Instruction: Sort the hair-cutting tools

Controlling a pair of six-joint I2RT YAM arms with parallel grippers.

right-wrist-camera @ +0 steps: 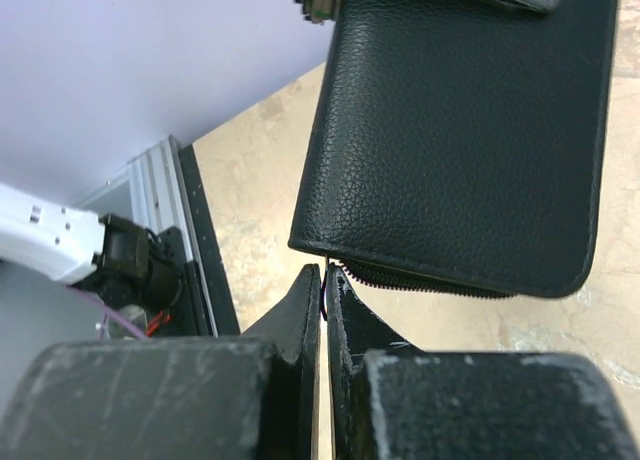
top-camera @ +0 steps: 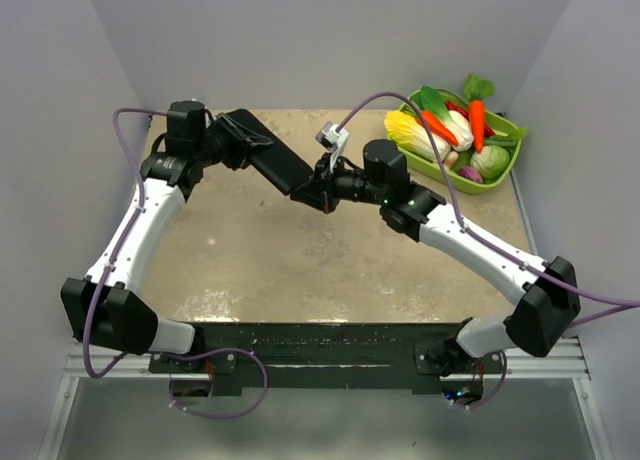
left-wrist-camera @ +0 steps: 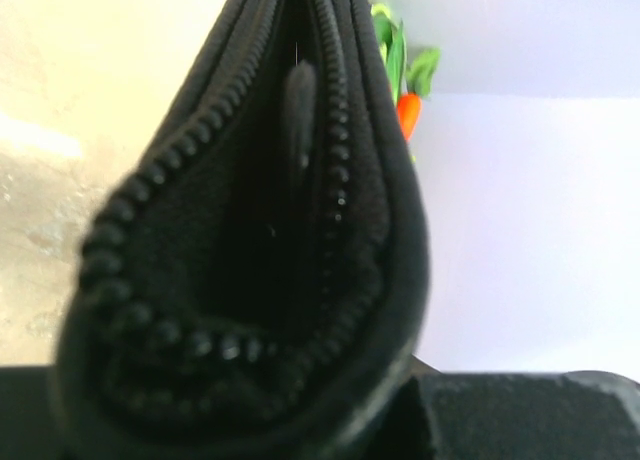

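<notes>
A black leather zippered case [top-camera: 275, 160] hangs in the air between both grippers. My left gripper [top-camera: 240, 145] is shut on its upper-left end; in the left wrist view the zipped edge [left-wrist-camera: 250, 230] fills most of the picture, with a dark opening between the zipper rows. My right gripper is shut at the case's lower corner by the zipper, its fingertips meeting just at that edge; whether anything thin is between them is hard to tell. The case's contents are hidden.
A green basket of vegetables [top-camera: 402, 155] stands at the back right of the table. The table's middle and left are bare. Walls close in the back and both sides.
</notes>
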